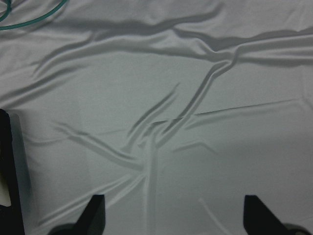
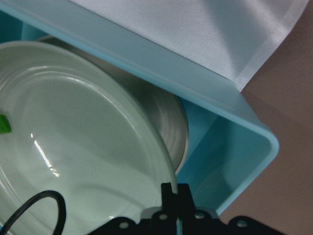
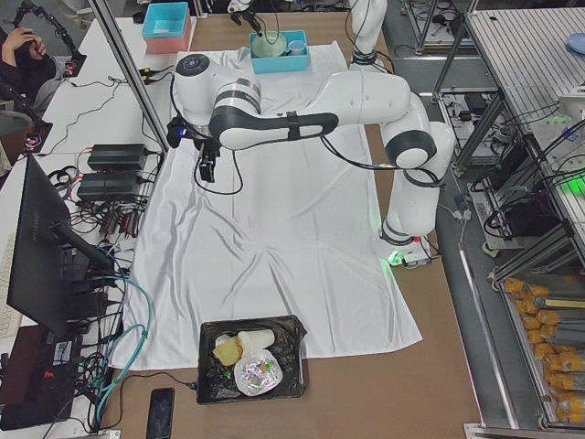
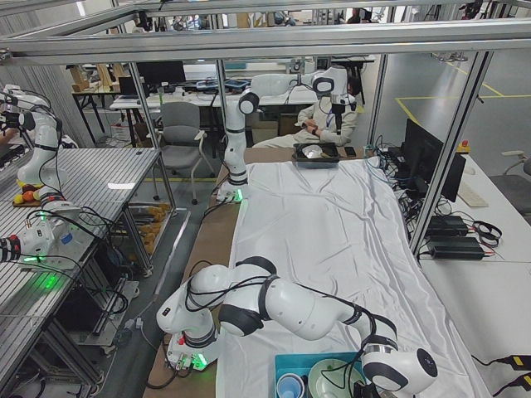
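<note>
A blue bin point(image 3: 279, 64) at the far end of the cloth holds a pale green plate point(image 2: 73, 127), a cup point(image 4: 289, 386) and a metal dish point(image 2: 168, 122). In the right wrist view my right gripper is shut on the plate's rim, the plate tilted in the bin over the metal dish. My left gripper stands open above the white cloth point(image 1: 205, 147), nothing between its fingers.
A black tray point(image 3: 207, 361) with food-like items and a foil-covered thing stands at the near end. A monitor point(image 3: 46, 256) and cables line the left side. The middle of the cloth is clear.
</note>
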